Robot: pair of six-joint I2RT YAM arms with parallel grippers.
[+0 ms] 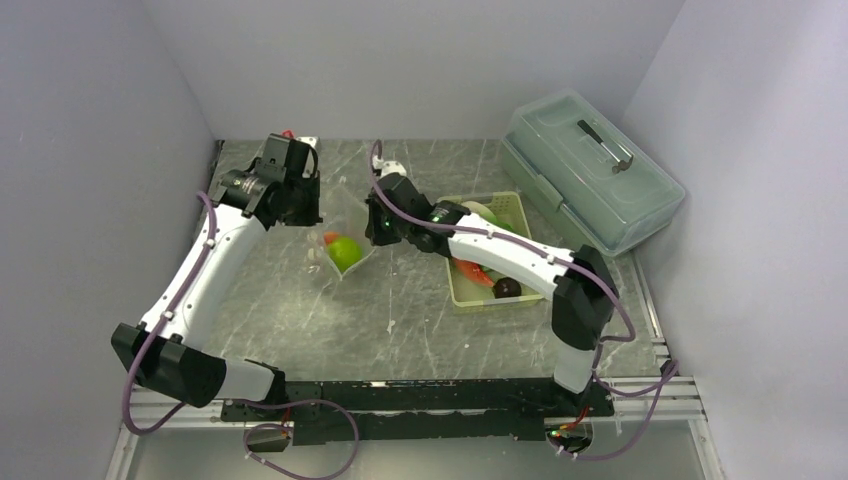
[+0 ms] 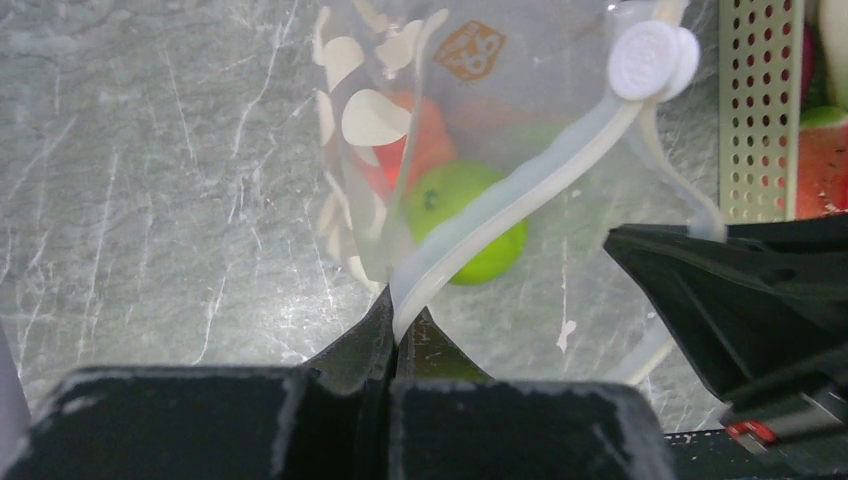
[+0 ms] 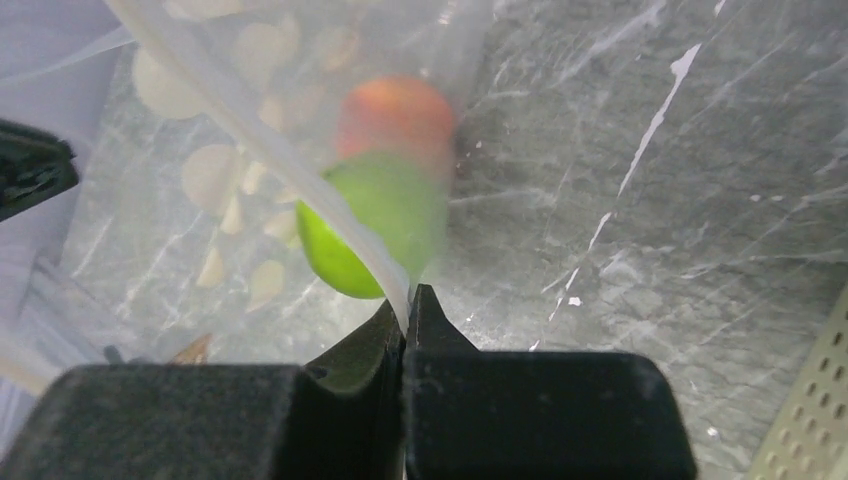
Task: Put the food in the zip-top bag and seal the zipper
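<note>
A clear zip top bag (image 1: 346, 212) stands upright between my two grippers. Its mouth rim (image 2: 505, 205) spreads apart. Inside lie a green round fruit (image 1: 345, 253) and a red-orange piece (image 2: 422, 135) behind it. The left gripper is shut on one side of the bag's rim. Across from it, my right gripper is shut on the opposite rim, which runs into its fingertips. A white zipper slider (image 2: 643, 60) sits at the far end of the rim in the left wrist view.
Right of the bag, a pale green basket (image 1: 457, 287) holds more food, including a carrot-like orange piece (image 1: 473, 272) and a dark round one (image 1: 507, 288). A lidded teal box (image 1: 590, 165) occupies the back right. The front middle of the table (image 1: 400, 340) is clear.
</note>
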